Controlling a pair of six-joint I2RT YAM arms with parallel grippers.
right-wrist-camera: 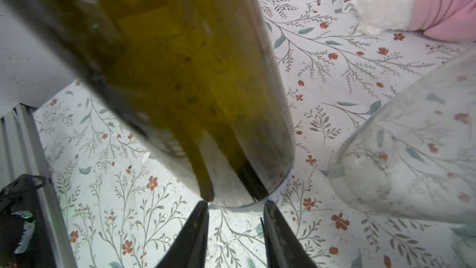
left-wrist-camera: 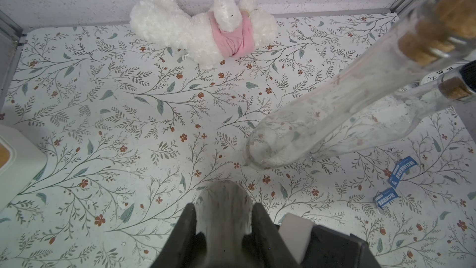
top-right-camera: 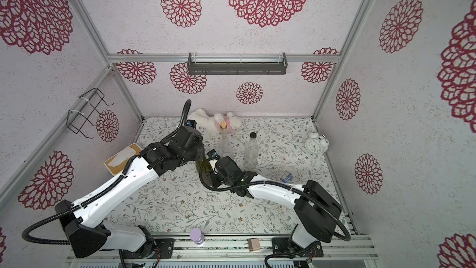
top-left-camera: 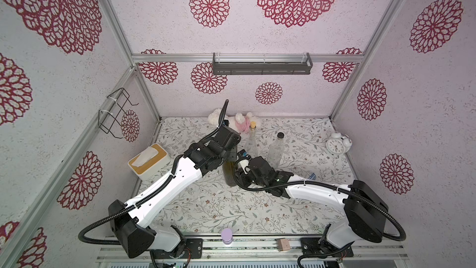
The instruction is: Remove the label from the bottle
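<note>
The olive-green bottle (right-wrist-camera: 213,79) stands on the patterned table under my left arm; its lower part (top-left-camera: 230,173) shows in the top left view. In the left wrist view its pale top (left-wrist-camera: 225,193) sits between the fingers of my left gripper, which is shut on it. My right gripper is at the bottle's lower side, its fingers (right-wrist-camera: 197,233) parted, with nothing clearly visible between them. A thin blue edge of a label shows at the bottle's lower end; the side toward my right gripper is partly hidden in the top views.
A clear corked bottle (left-wrist-camera: 307,119) and a black-capped bottle (top-left-camera: 276,151) stand close on the right. Blue label pieces (left-wrist-camera: 402,168) lie in front of them, to the right. A plush toy (left-wrist-camera: 198,29), a tissue box (top-left-camera: 148,161) and a clock (top-left-camera: 338,144) sit around the edges. The front table is clear.
</note>
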